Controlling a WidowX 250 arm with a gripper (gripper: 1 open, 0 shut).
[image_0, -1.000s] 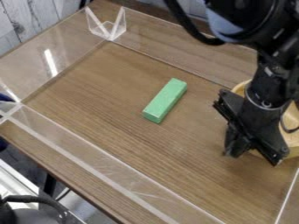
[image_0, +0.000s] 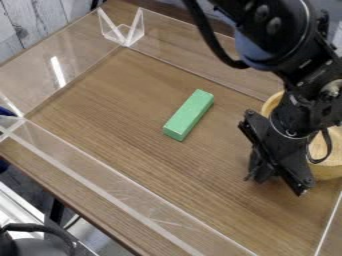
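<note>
The black gripper (image_0: 274, 160) hangs at the right of the view, low over the wooden table, in front of a tan round bowl (image_0: 323, 155) that it partly hides. Its fingertips are dark and close together; I see nothing clearly held between them. A green block (image_0: 187, 115) lies on the table left of the gripper, apart from it.
The wooden table (image_0: 134, 170) is mostly clear to the left. Clear plastic edging (image_0: 80, 180) runs along its left side. A clear piece (image_0: 122, 31) stands at the back left. Dark equipment (image_0: 27, 244) is at the lower left corner.
The arm's upper part and wrist have shifted slightly over the last second, with the fingertips staying low by the bowl. The green block has not moved.
</note>
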